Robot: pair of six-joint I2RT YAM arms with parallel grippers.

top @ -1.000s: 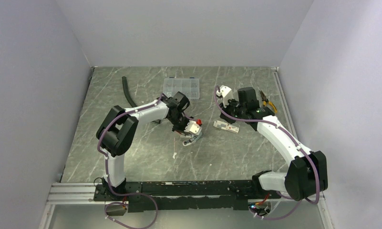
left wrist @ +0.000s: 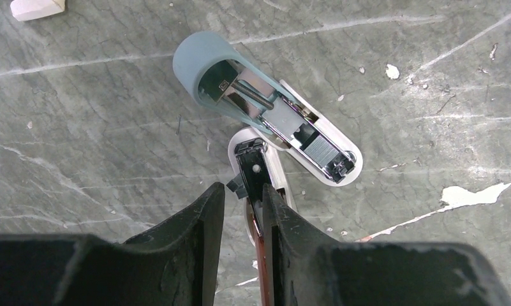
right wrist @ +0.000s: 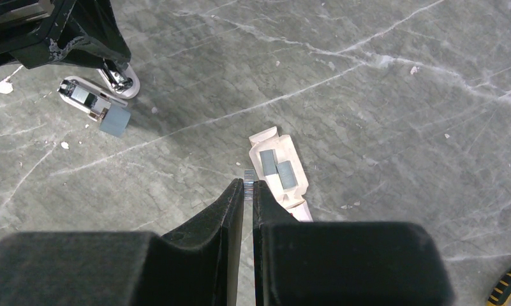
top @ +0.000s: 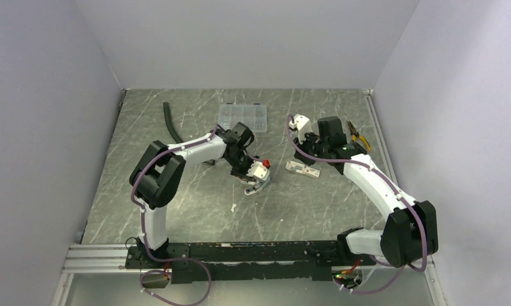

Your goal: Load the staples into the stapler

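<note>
A stapler with a blue-grey cover (left wrist: 205,57) lies spread open, its metal magazine (left wrist: 316,150) facing up and a spring showing inside the cover. Beside that part lies a white-ended piece with a dark channel (left wrist: 256,169). My left gripper is over this dark channel, its fingertips parted; the left finger stands apart from the channel, and I cannot tell whether the right one touches it. My right gripper is shut on a small grey staple strip (right wrist: 248,175) poking up between its tips. Below it sits an opened staple box (right wrist: 294,150) with grey staple strips (right wrist: 286,174) inside.
A clear compartment box (top: 259,118) stands at the back, a dark tube (top: 170,121) to its left. Yellow-handled pliers (top: 364,143) lie far right. Something red (top: 266,163) shows by the left gripper. The front middle of the table is largely clear.
</note>
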